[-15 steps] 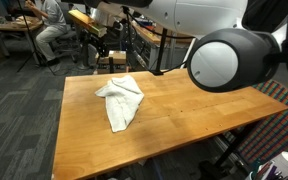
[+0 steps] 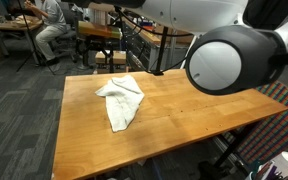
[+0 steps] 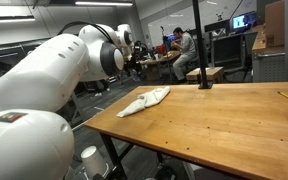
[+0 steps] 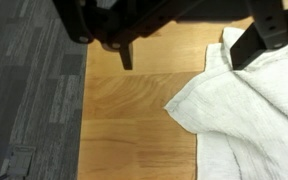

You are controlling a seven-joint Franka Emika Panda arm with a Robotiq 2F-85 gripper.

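Note:
A white cloth (image 2: 122, 101) lies loosely crumpled on the wooden table (image 2: 179, 125), towards its left end. From the other side, the same cloth (image 3: 144, 101) shows as a low, long heap. My gripper stands open above the table, and bare wood and the cloth's edge show between its fingers. In the wrist view the right finger (image 4: 246, 52) is over the cloth's edge, while the left one is over bare wood near the table edge. The gripper (image 2: 103, 51) appears dark and small beyond the cloth; its height above the table is hard to judge.
Bare table extends to the right of the cloth. Dark carpet (image 4: 34, 100) lies past the table's left edge. A black post (image 3: 203, 40) rises at the table's far side, and a seated person (image 3: 184, 52) is in the background. A white cup-like object (image 2: 286, 165) sits low at front right.
My gripper has come down and slightly to the right in exterior view 1, closer to the table. The cloth has stayed where it was.

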